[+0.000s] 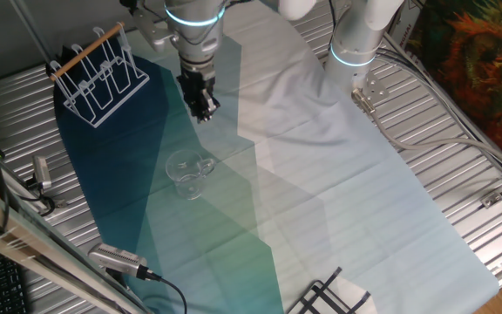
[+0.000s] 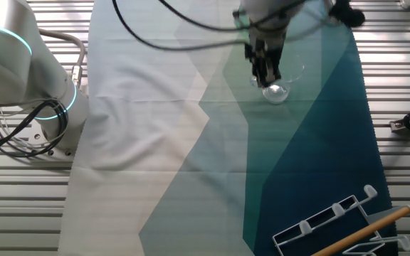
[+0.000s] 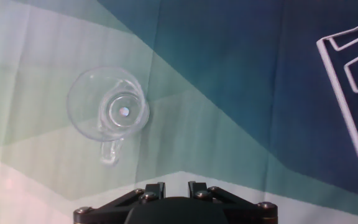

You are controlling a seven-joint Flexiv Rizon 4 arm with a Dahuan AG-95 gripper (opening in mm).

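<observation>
A clear glass cup with a handle [image 1: 186, 181] stands on the patterned cloth, over its green part. In the wrist view the cup [image 3: 107, 106] is left of centre, its round rim facing the camera and its handle toward the gripper. My gripper [image 1: 206, 114] hangs above the cloth, apart from the cup and on its rack side. The fingertips [image 3: 161, 189] stand a small gap apart in the wrist view, with nothing between them. From the opposite side, the gripper [image 2: 267, 84] overlaps part of the glass cup [image 2: 277, 92].
A white wire rack with a wooden bar [image 1: 101, 83] stands on the dark blue corner. A black wire frame [image 1: 329, 296] lies at the cloth's near edge. Camera units [image 1: 118, 260] border the cloth. The pale middle is clear but wrinkled.
</observation>
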